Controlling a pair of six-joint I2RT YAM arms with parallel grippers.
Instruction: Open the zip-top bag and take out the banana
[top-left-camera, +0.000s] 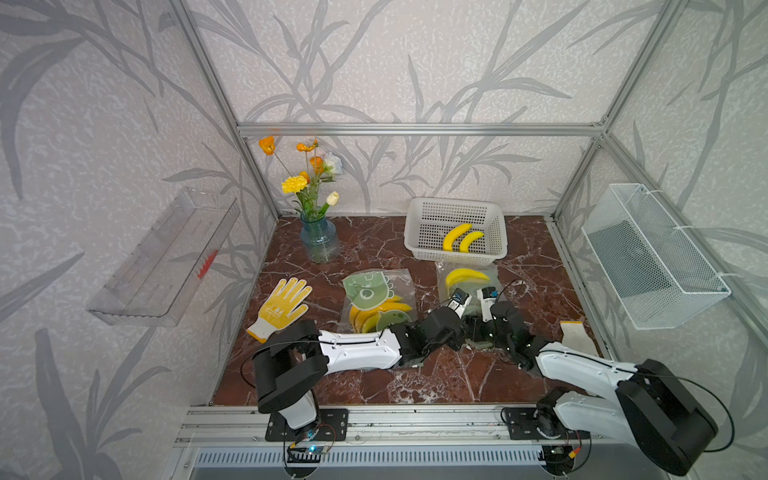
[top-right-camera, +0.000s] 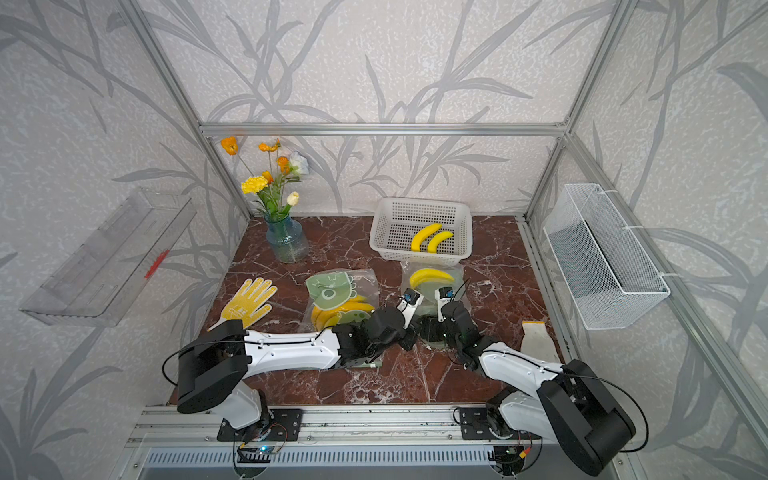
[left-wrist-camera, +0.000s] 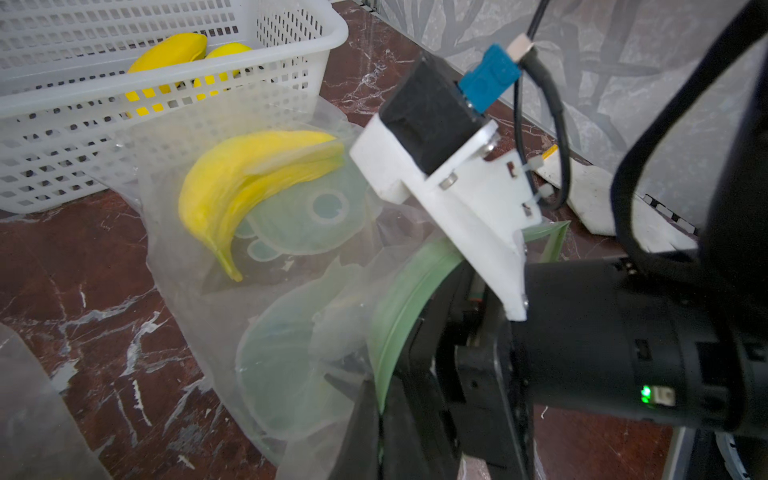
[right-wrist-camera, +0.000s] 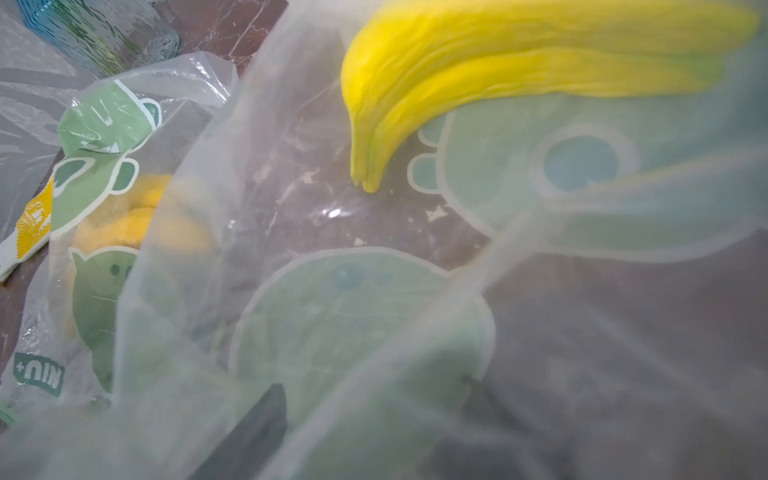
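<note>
A clear zip top bag with green animal prints (left-wrist-camera: 280, 376) lies on the table, its green zip strip (left-wrist-camera: 416, 288) lifted and bowed. A yellow banana (left-wrist-camera: 240, 180) is in the bag's far half, near the basket. My left gripper is shut on the zip edge where the green strip runs between its fingers. Opposite it, my right gripper stands at the bag's near end, its dark fingers (right-wrist-camera: 252, 428) apart. Hazy plastic film covers much of the right wrist view; whether those fingers are inside the bag I cannot tell.
Behind the bag stands a white basket (top-left-camera: 416, 248) with two bananas (top-left-camera: 457, 236). Another printed bag with bananas (top-left-camera: 376, 289) lies to the left, partly under my left arm. A yellow glove (top-left-camera: 280, 309) and a flower vase (top-left-camera: 320, 240) are farther left.
</note>
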